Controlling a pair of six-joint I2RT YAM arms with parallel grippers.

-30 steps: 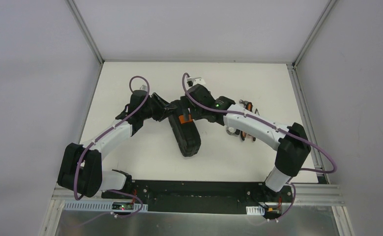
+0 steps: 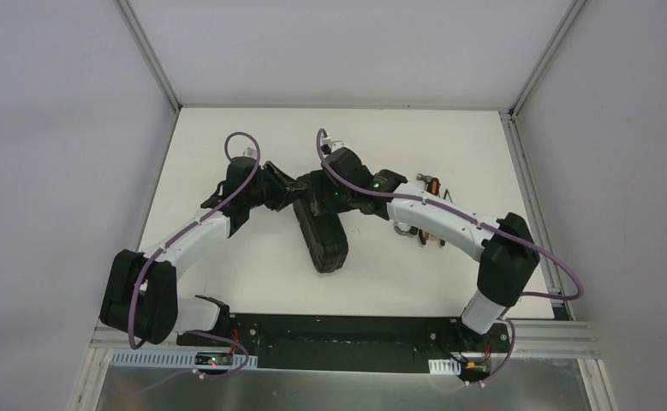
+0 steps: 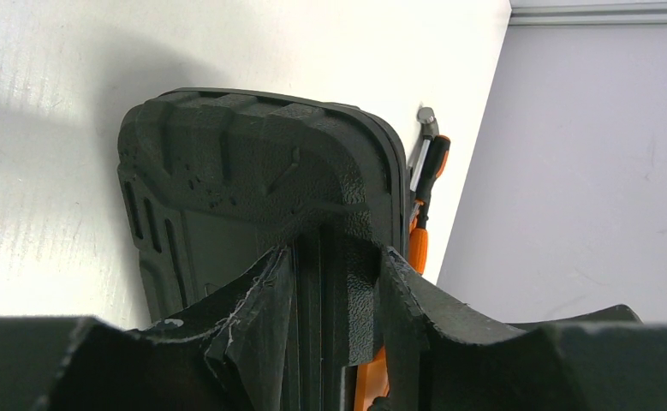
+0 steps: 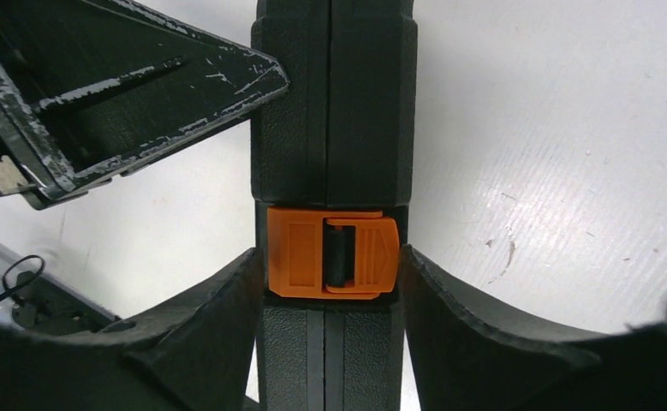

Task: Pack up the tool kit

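Note:
The black tool case (image 2: 321,235) stands on edge in the middle of the table. My left gripper is at its upper end, fingertips against the case's rim; how far its fingers are closed is hard to tell. My right gripper is over the case's side, a fingertip on either side of the orange latch (image 4: 295,253), close to or touching it. In the top view the right gripper covers the latch.
Loose tools (image 2: 432,188), including a hammer and orange-handled tools, lie right of the case, partly under the right arm. The white table (image 2: 235,137) is clear at the back and front.
My right gripper has shifted slightly over the latch, which showed in the top view earlier and is now hidden. The left arm and the case look almost unmoved.

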